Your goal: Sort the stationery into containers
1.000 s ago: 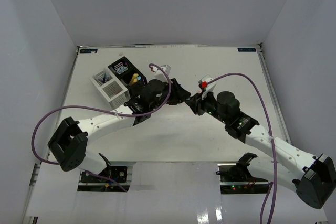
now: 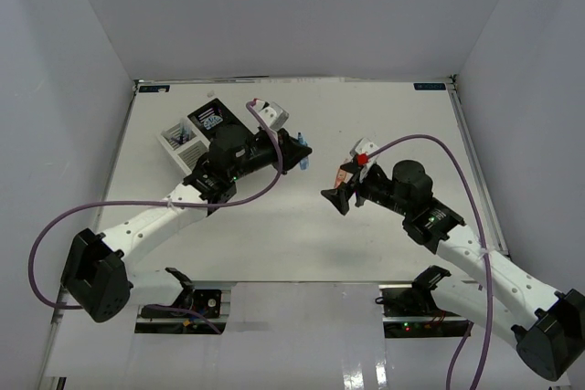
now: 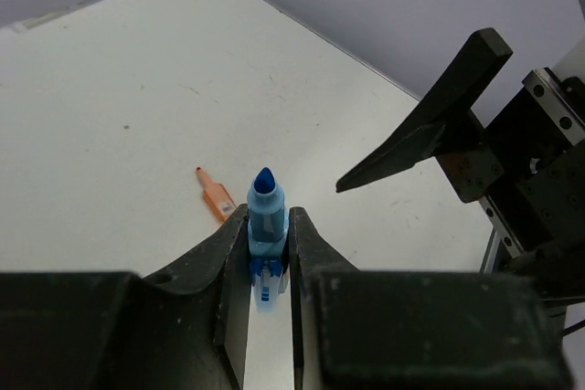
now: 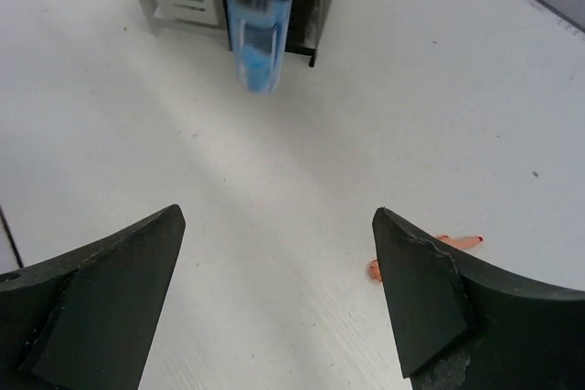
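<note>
My left gripper is shut on a blue marker, its dark blue tip upward in the left wrist view. From above, the blue marker shows at the left fingertips, over the middle of the table. My right gripper stands open, its fingers wide apart with only table behind them. It is to the right of the left gripper, clear of the blue marker. An orange marker lies on the table; its orange body is partly covered by a right finger in the right wrist view.
At the table's back left stand a white container with compartments and a black container beside it, partly hidden by my left arm. Pens lie in the white one. The table's back and right side are otherwise free.
A second ago both grippers met just right of the middle. The right one has since opened, and the left one has drawn away to the left and up with the blue marker.
</note>
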